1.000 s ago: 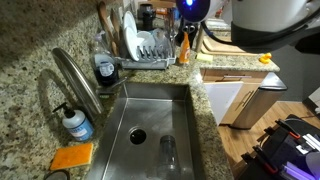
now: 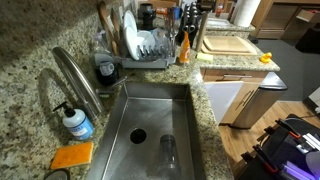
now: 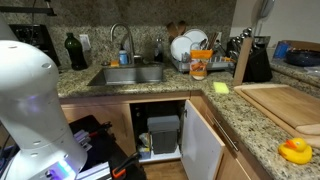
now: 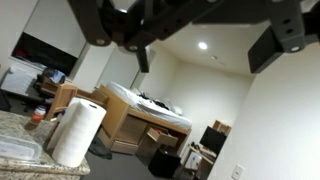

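In the wrist view my gripper is seen from close up, with its dark fingers (image 4: 280, 38) wide apart and nothing between them. Past them shows a room, with a paper towel roll (image 4: 78, 132) on the counter. A white arm (image 3: 40, 105) fills the left of exterior view 2, its gripper out of that picture. Inside the steel sink (image 2: 118, 145) stands a clear glass-like item (image 2: 168, 155). A blue-labelled soap bottle (image 2: 77, 122) and an orange sponge (image 2: 72, 155) lie beside the sink.
An orange-topped bottle (image 2: 184, 48) stands near the dish rack (image 2: 150, 62). A cutting board (image 3: 278, 103) and a yellow duck (image 3: 295, 150) sit on the right counter. Below, a white cabinet door (image 3: 203, 145) hangs open near a grey bin (image 3: 163, 132).
The sink items and counter objects look unmoved.
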